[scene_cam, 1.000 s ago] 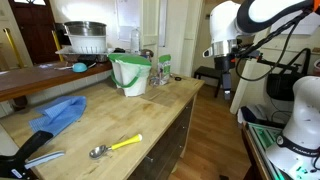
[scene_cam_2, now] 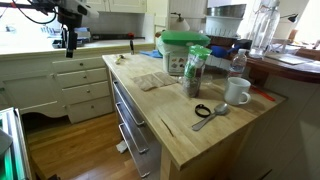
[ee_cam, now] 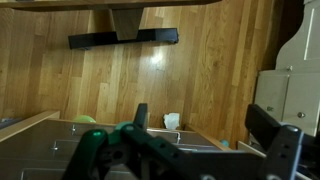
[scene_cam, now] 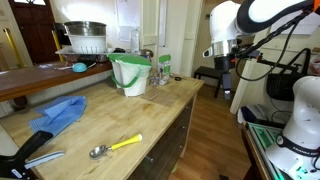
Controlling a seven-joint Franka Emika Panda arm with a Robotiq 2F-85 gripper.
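Note:
My gripper hangs over the wooden floor, its two dark fingers wide apart in the wrist view, with floor and the counter's drawer fronts showing between them. Seen from outside, the gripper (scene_cam: 224, 88) points down past the counter's far end, clear of everything on the worktop. A spoon with a yellow handle (scene_cam: 127, 142) lies near the counter's front edge. Behind it is a crumpled blue cloth (scene_cam: 60, 114). A white bin with a green rim (scene_cam: 130, 74) stands farther along the counter.
In the other exterior view, a white mug (scene_cam_2: 237, 92), a metal spoon (scene_cam_2: 211, 117), a black ring (scene_cam_2: 203, 110) and a clear bottle (scene_cam_2: 237, 65) are on the wooden counter (scene_cam_2: 175, 120). A black-handled tool (scene_cam: 20, 160) sits at the near left, by the blue cloth. Mid-counter is mostly bare.

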